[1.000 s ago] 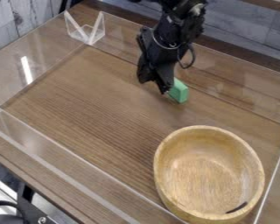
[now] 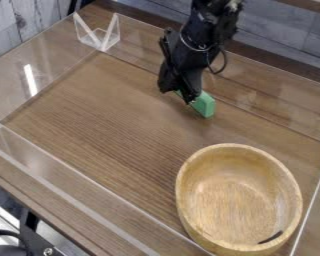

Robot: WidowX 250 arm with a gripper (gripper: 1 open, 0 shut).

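A small green object [image 2: 200, 105] lies on the wooden tray floor in the upper middle of the camera view. My dark gripper [image 2: 184, 92] hangs at its left side, low over the floor and partly in front of it. The fingertips are small and dark, and I see nothing clearly held between them; whether they touch the green object I cannot tell.
A large round tan bowl [image 2: 240, 190] stands at the lower right. The left and middle of the wooden floor [image 2: 96, 130] are clear. Tray walls edge the space, with clear plastic brackets at the top left and left side.
My gripper has shifted slightly to the right and now covers a little less of the green object.
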